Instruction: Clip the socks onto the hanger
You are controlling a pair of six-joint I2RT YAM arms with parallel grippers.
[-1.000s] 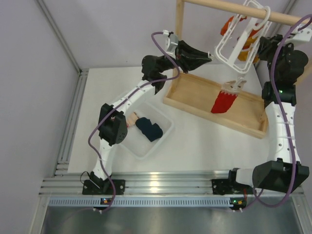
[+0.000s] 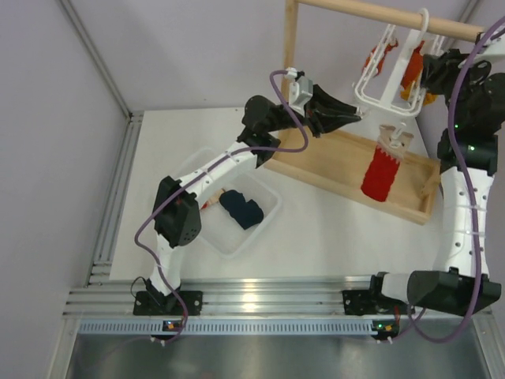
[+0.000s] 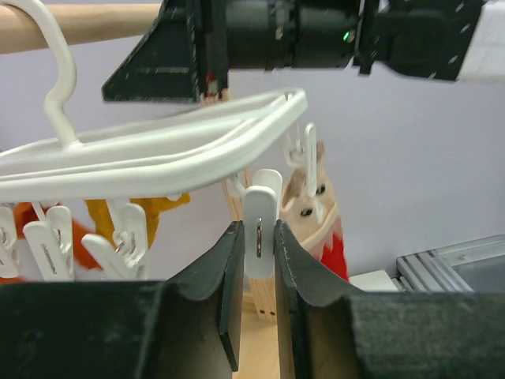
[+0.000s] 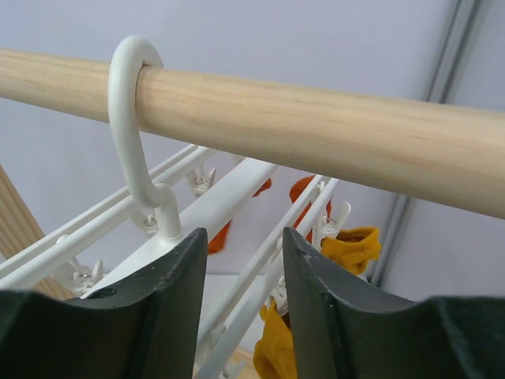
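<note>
The white hanger [image 2: 387, 103] hangs by its hook from the wooden rail. My left gripper is shut on a white clip [image 3: 259, 209] at the hanger's end. Close by, a red sock with a beige cuff [image 2: 381, 175] hangs from the hanger; in the left wrist view its cuff [image 3: 304, 209] is held at another clip. Orange [image 2: 413, 65] and yellow socks [image 4: 351, 249] hang farther along. My right gripper stands part open over the hanger, whose rails show between its fingers. Whether it touches them I cannot tell.
A clear bin [image 2: 268, 213] on the left holds a dark blue sock [image 2: 241, 209] and beige-red fabric [image 2: 213, 199], partly behind my left arm. The wooden rail [image 4: 316, 118] crosses close before the right wrist camera. The table's front middle is free.
The hanger swung right, the red sock with it. My right gripper likewise moved right. The left gripper has shifted right and slightly toward the front.
</note>
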